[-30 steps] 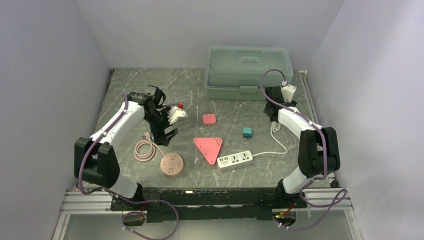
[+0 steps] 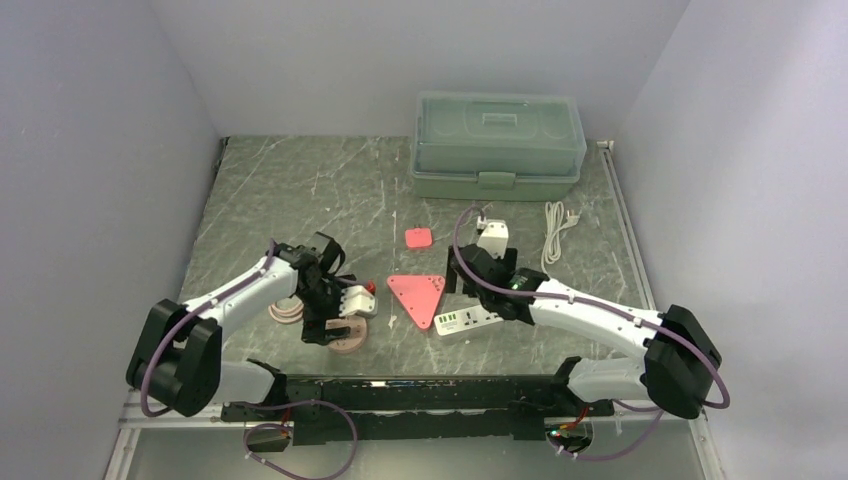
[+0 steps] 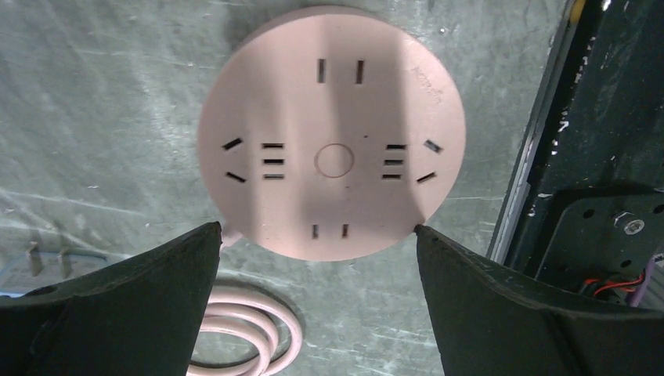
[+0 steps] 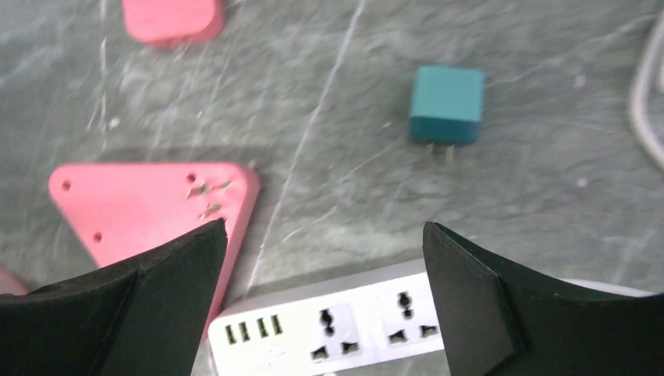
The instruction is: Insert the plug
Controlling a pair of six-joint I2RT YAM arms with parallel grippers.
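Note:
Beneath my open left gripper lies a round pinkish power strip point(image 3: 335, 204) with several slots; its lower rim sits between the fingertips in the left wrist view. A white power strip point(image 4: 329, 329) rests below my right gripper, which is open and empty. Farther out in the right wrist view stands a teal cube plug point(image 4: 446, 106), its metal prongs turned toward the white strip. A pink triangular block point(image 4: 156, 204) with small holes and prongs is to its left. A red-pink plug block point(image 2: 418, 238) lies behind the triangle.
The coiled pink cord point(image 3: 254, 333) is beside the round strip. A white cord point(image 2: 555, 232) with its plug lies at the right. At the back stands a green lidded box point(image 2: 498, 150). The table's far left is clear.
My right gripper has swept from the back right toward the white strip, now covering the teal cube in the top view. My left gripper has come down over the round strip.

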